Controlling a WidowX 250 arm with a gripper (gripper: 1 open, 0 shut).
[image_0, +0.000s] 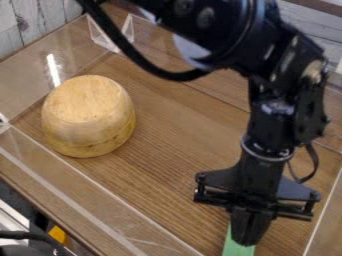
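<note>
My black gripper (251, 212) is low at the lower right, shut, directly over a green object (239, 246) that shows just below its fingers at the bottom edge. Whether anything is between the fingertips is hard to see. A round wooden object (87, 112) sits on the wooden surface (163, 150) at the left.
Clear panels border the surface along the left and front, with a pale wall (321, 30) at the back right. Open wooden floor lies between the round object and my arm.
</note>
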